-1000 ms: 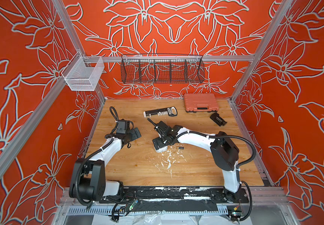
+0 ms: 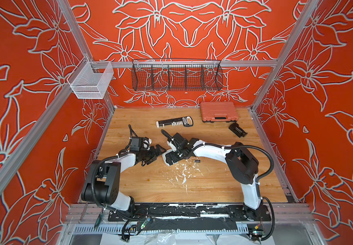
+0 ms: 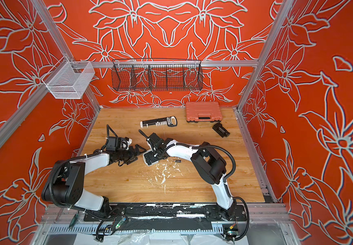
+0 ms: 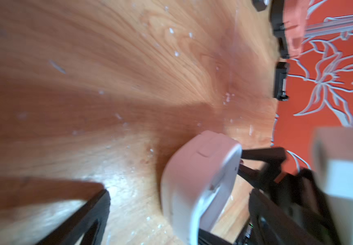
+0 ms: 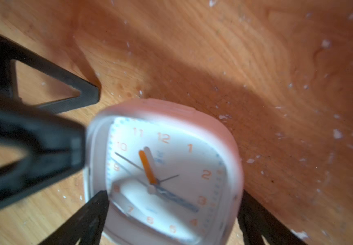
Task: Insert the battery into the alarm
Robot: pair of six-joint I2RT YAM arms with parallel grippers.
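Observation:
The alarm, a white rounded-square clock, fills the right wrist view, its dial facing that camera. My right gripper is open, with a finger on either side of the clock's lower part. From the left, my left gripper also stands open, and the alarm's pale side shows between its fingers in the left wrist view. Whether any finger touches the clock I cannot tell. The small dark battery lies on the table, just right of the right gripper. The clock's back is hidden.
At the back lie a black-and-white tool set, a red case and a black holder. White flecks mark the wood in front of the clock. The table's front half is otherwise clear.
My left gripper has swung right, to the clock, its fingers now spread. The right gripper has shifted slightly left, and the clock has come left and shows more beside it.

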